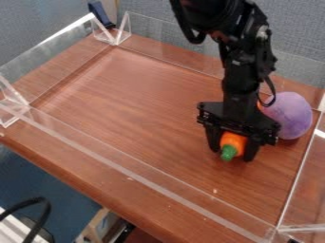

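My black gripper (234, 139) is low over the right part of the wooden board, its fingers down around an orange carrot toy (233, 142) with a green top that points toward the front left. The carrot appears held between the fingers, though they partly hide it. Just right of and behind the gripper lies a purple rounded toy (290, 115), with a bit of another orange item partly hidden by the arm.
Clear plastic walls (19, 100) edge the board (121, 104). The left and middle of the board are bare. Cables and a white object lie off the board at lower left.
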